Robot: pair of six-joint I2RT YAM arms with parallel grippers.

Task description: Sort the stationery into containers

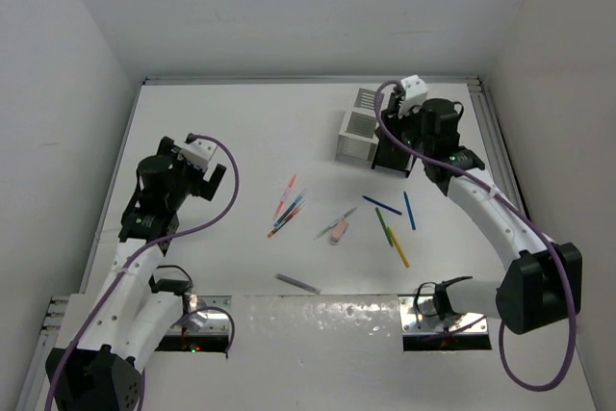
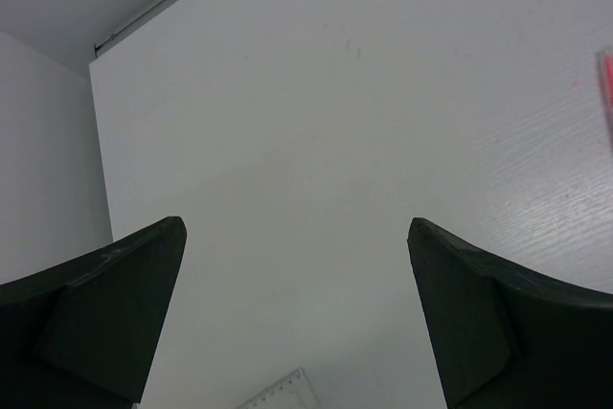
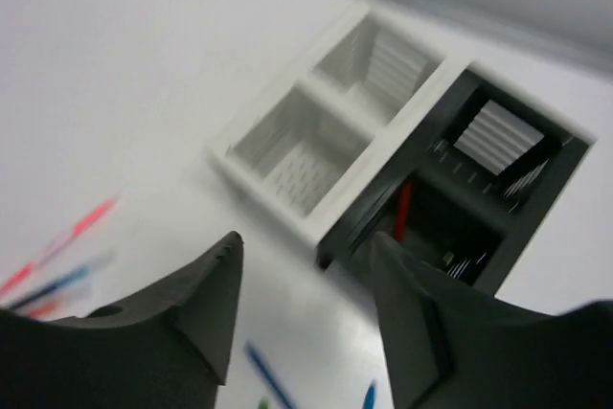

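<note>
Side by side stand a white container (image 1: 357, 141) and a black container (image 3: 450, 200), each split into compartments. Inside the black one's near compartment lies a red stick (image 3: 402, 208). My right gripper is over the near side of the containers, its fingers apart and nothing between them. Red (image 1: 285, 194), blue and orange sticks (image 1: 286, 219) lie mid-table. Further right are two blue sticks (image 1: 382, 204), a green one (image 1: 384, 226) and a yellow one (image 1: 397, 247). A pink eraser (image 1: 338, 232) lies between these groups. At the left, my left gripper stands open and empty.
A grey strip (image 1: 297, 284) lies at the table's front edge. The corner of a clear ruler (image 2: 297, 392) shows at the bottom of the left wrist view. The table's back left is bare. Walls close in both sides.
</note>
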